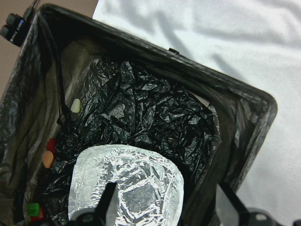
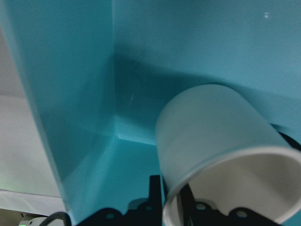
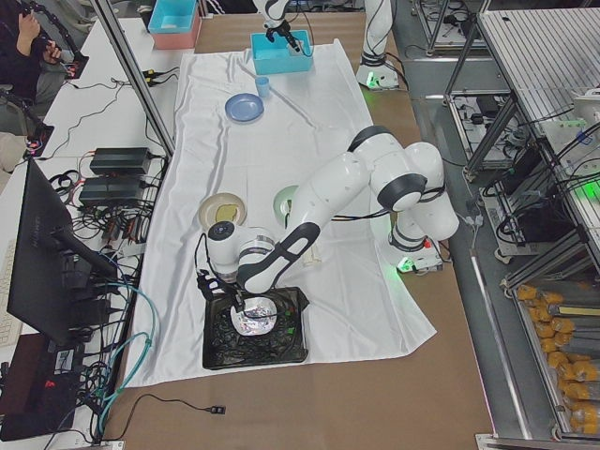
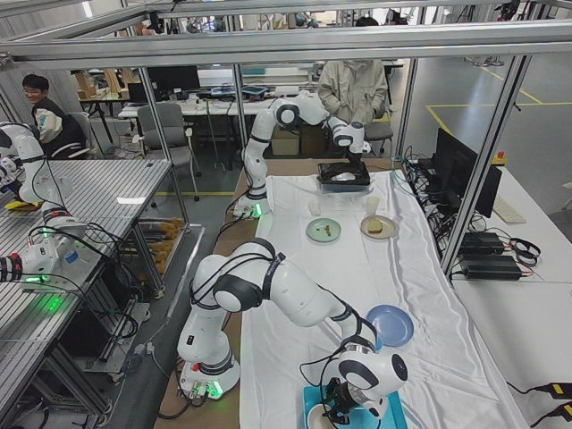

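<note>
A black bin (image 3: 216,347) lined with a plastic bag holds a silver foil piece (image 1: 136,183) and several small coloured bits along its side. My left gripper hangs over the foil, its fingers apart with nothing visible between them. In the right wrist view, a white cup (image 2: 216,122) stands upright inside a blue container (image 2: 75,94); my right gripper is on its rim, one finger inside and one outside.
On the white cloth stand a blue plate (image 3: 244,107), a blue cup (image 3: 262,86), a green plate (image 4: 323,229) and a beige plate (image 4: 381,234), each plate with room around it. A monitor (image 3: 47,262) borders the left side.
</note>
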